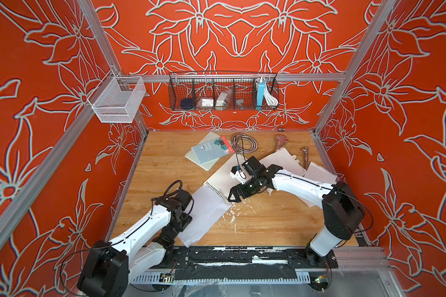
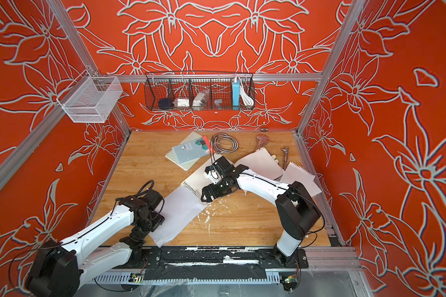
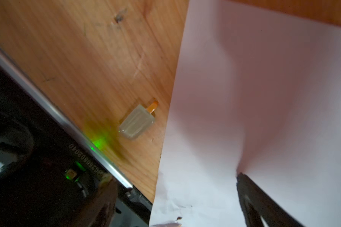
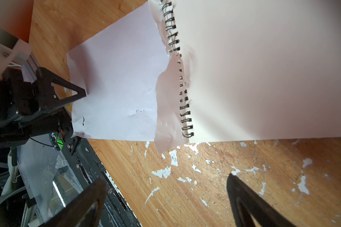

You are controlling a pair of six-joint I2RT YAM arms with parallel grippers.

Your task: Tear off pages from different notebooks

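Observation:
A spiral notebook (image 4: 261,68) lies open in the middle, its binding running front to back in the right wrist view, with a ragged paper strip along it. A white page (image 4: 117,87) lies on its left, reaching the front table edge. My left gripper is open, low over that page's outer edge, nothing visibly held. My right gripper is open above the notebook's front edge and scattered paper scraps. More notebooks (image 2: 256,163) lie at the right, and a grey-blue covered notebook (image 1: 208,150) at the back left.
A coiled hose (image 1: 247,143) and small tools (image 1: 305,158) sit at the back. A small translucent piece (image 3: 136,121) lies beside the page. A wire basket (image 1: 223,91) hangs on the back wall. Left table is otherwise clear.

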